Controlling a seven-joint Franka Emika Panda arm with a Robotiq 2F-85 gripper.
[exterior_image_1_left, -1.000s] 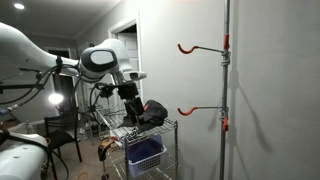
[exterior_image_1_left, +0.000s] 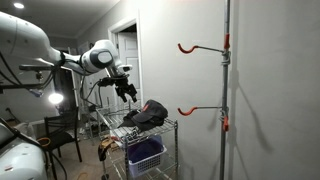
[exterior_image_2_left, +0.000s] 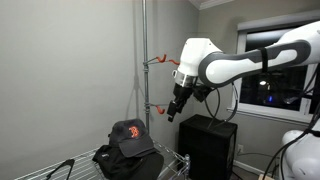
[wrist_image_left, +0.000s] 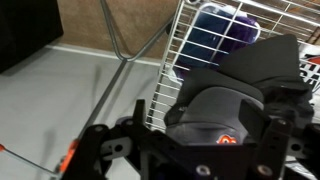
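Dark caps (exterior_image_1_left: 152, 110) lie piled on the top shelf of a wire rack. In exterior view 2, the front cap (exterior_image_2_left: 131, 130) shows a red logo, and dark fabric or another cap lies around it. From the wrist view, the logo cap (wrist_image_left: 210, 108) sits just beyond the fingers, with a second dark cap (wrist_image_left: 268, 65) beside it. My gripper (exterior_image_1_left: 127, 92) hangs above the rack, apart from the caps. In exterior view 2 the gripper (exterior_image_2_left: 174, 106) is up and to the right of them. Its fingers stand open with nothing between them.
A metal pole (exterior_image_1_left: 224, 90) with red-tipped hooks (exterior_image_1_left: 188, 48) stands right of the rack. A white basket (exterior_image_1_left: 146, 155) holding something blue is on the lower shelf. At the left is a dark chair (exterior_image_1_left: 62, 135). A black cabinet (exterior_image_2_left: 208, 145) stands behind the arm.
My gripper rose and drew back to the left in exterior view 1, uncovering more of the caps. The caps appear unmoved.
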